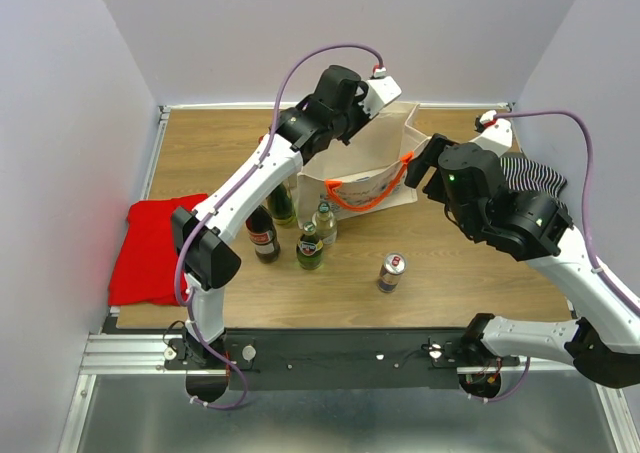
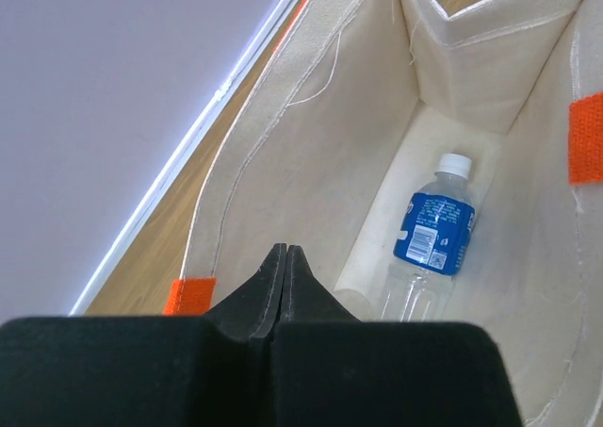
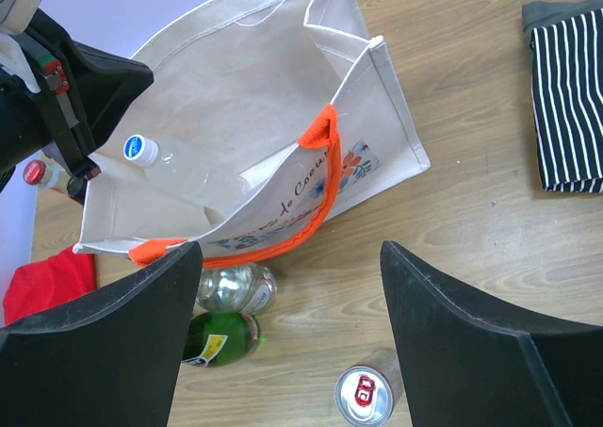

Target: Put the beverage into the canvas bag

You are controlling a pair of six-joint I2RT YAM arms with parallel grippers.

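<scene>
The canvas bag (image 1: 360, 183) with orange handles stands open at the table's back centre. A bottle with a blue label lies inside it, as does a second, clear bottle seen from the right wrist view. My left gripper is above the bag, shut with nothing between its fingers. My right gripper is open to the bag's right. In front of the bag stand a green bottle (image 1: 310, 253), a clear bottle (image 1: 326, 228), dark bottles (image 1: 262, 235) and a can (image 1: 391, 273).
A red cloth (image 1: 155, 253) lies at the left, a striped cloth (image 3: 570, 97) at the back right. Bare tabletop (image 1: 470, 283) surrounds the can at the front right.
</scene>
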